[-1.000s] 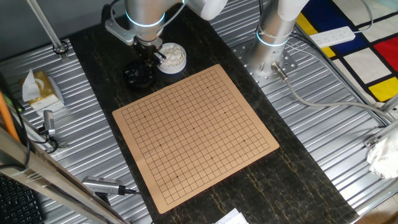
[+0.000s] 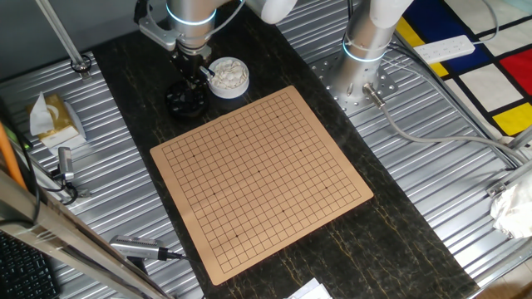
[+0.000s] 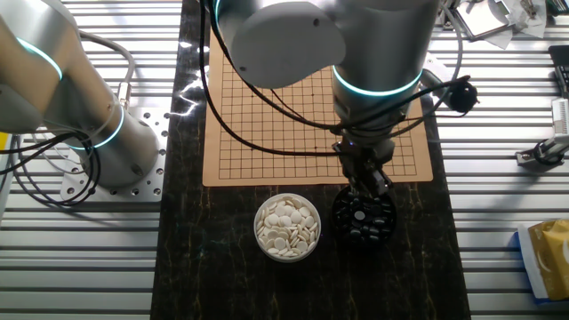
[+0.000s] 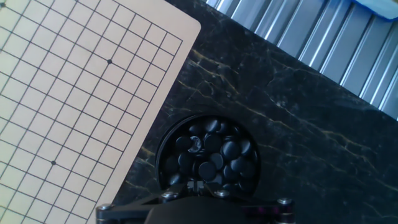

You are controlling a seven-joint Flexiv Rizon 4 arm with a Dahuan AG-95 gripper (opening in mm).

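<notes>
The round black bowl (image 4: 163,149) holds many glossy black stones (image 4: 211,143). In the wrist view my gripper comes in over the bowl's near edge, its fingertips close together above the stones. Whether a stone sits between them is too dark and small to make out. Seen from exterior view 2, the gripper (image 3: 378,184) points down at the black bowl (image 3: 363,233) and partly covers its board-side rim. A tan grid board (image 2: 258,178) lies flat with no stones visible on it. Beside the black bowl stands a white bowl (image 2: 229,79) full of white stones.
The arm base (image 2: 357,75) is bolted down right of the dark marbled table top (image 2: 366,241). A tissue box (image 2: 58,120) stands on the ribbed metal at the left. White paper (image 2: 312,289) lies at the front edge. Black cables (image 3: 267,147) loop beside the arm.
The arm has shifted slightly toward the back left in exterior view 1, its gripper staying near the two bowls. The board and bowls have not moved.
</notes>
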